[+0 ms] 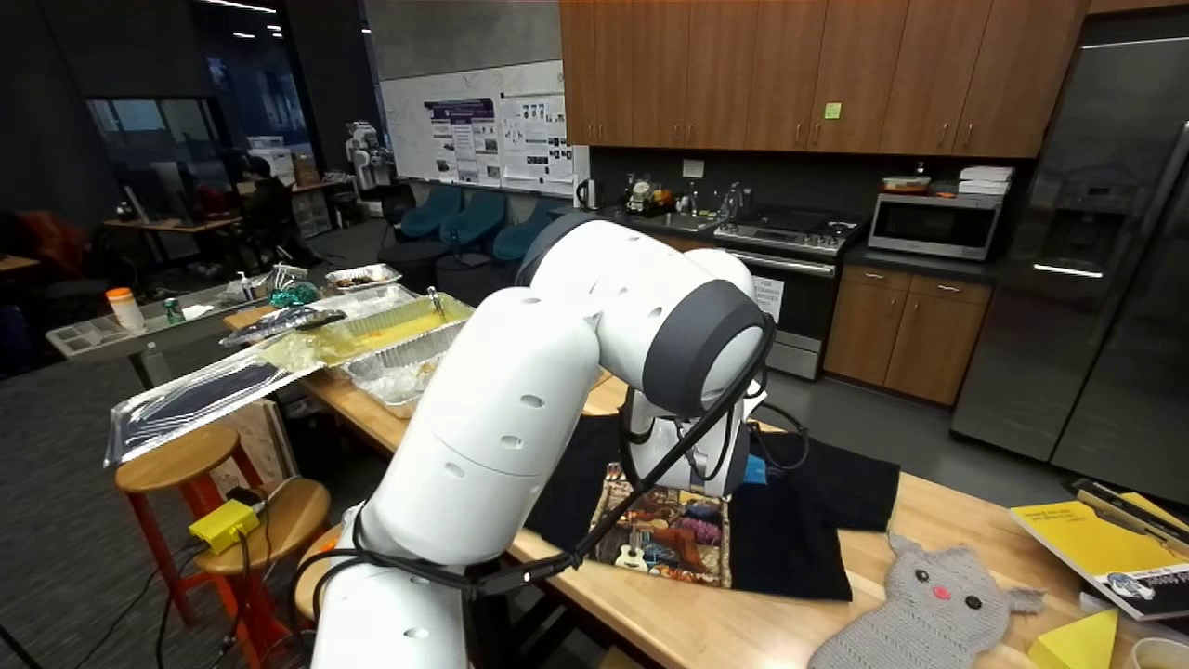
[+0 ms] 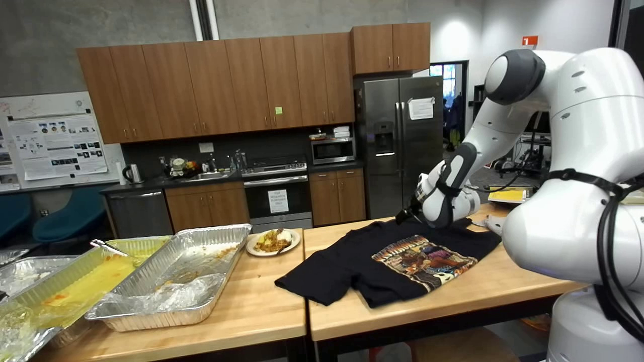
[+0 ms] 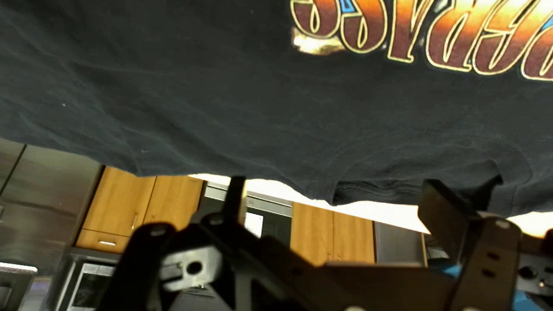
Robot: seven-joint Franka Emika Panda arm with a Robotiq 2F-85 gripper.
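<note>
A black t-shirt (image 2: pixel 356 259) with a colourful printed picture lies spread on the wooden table. In exterior view 2, my gripper (image 2: pixel 410 212) is low over the shirt's far edge. The wrist view has the gripper open, its two dark fingers wide apart and nothing held between them. The shirt (image 3: pixel 207 93) fills the upper part of that view, with its collar opening close to the right-hand finger. Whether the fingertips touch the cloth I cannot tell. My arm hides the gripper and part of the shirt (image 1: pixel 786 546) in exterior view 1.
Foil trays (image 2: pixel 199 271) and a plate of food (image 2: pixel 273 242) stand left of the shirt. A grey knitted toy (image 1: pixel 934 602), a yellow book (image 1: pixel 1070 535) and a yellow block (image 1: pixel 1076 643) lie at the table's other end. Bare wood (image 2: pixel 265 307) shows between trays and shirt.
</note>
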